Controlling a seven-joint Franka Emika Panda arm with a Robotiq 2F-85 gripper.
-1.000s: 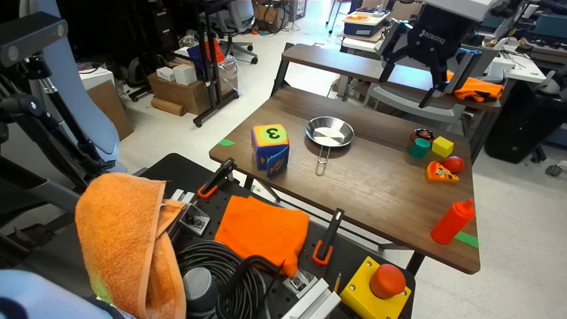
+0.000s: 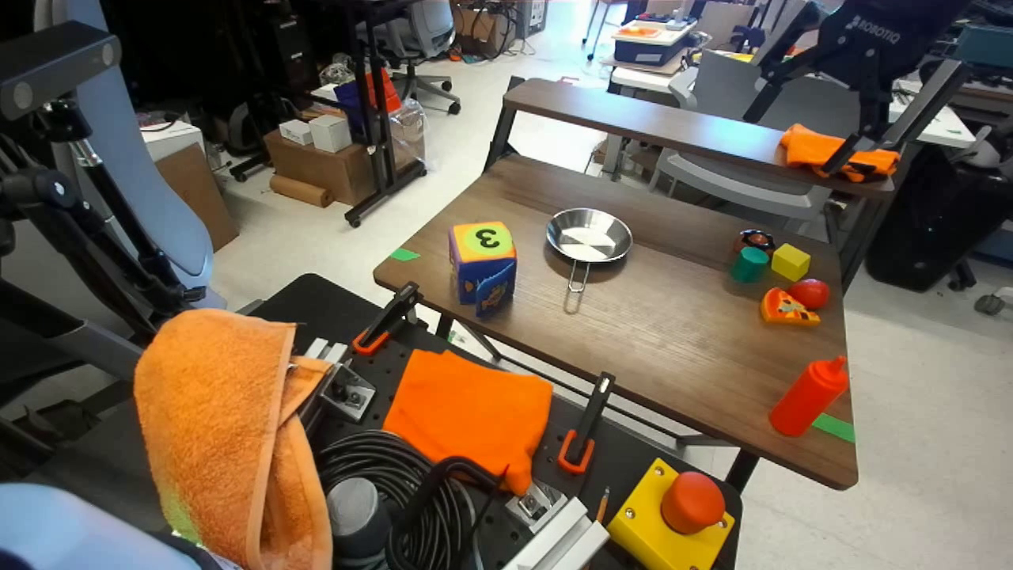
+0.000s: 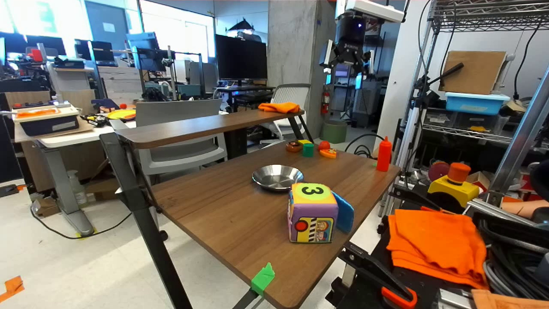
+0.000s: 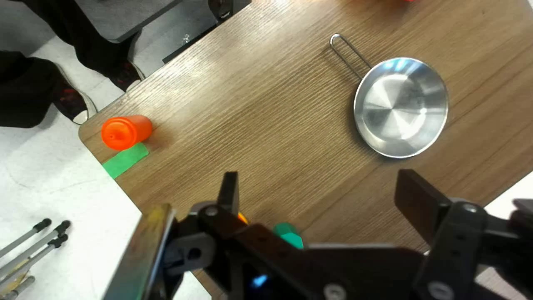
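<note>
My gripper is open and empty in the wrist view, high over the brown table. In exterior view 1 the gripper hangs at the upper right, where its fingers overlap the orange cloth on the raised shelf; contact cannot be judged. A steel pan rests mid-table with its handle toward the near edge. To its left stands a soft number cube. Toward the right lie a teal cup-like piece, a yellow block, a red ball-like item and a toy pizza slice.
A red squeeze bottle stands at the table's near right corner by green tape. The raised shelf spans the back. Along the near side a cart carries clamps, another orange cloth and a yellow box with a red button. The table's front middle is bare.
In exterior view 1 my gripper has moved right and somewhat upward, from left of the shelf's cloth to in front of it. The tabletop objects have stayed put.
</note>
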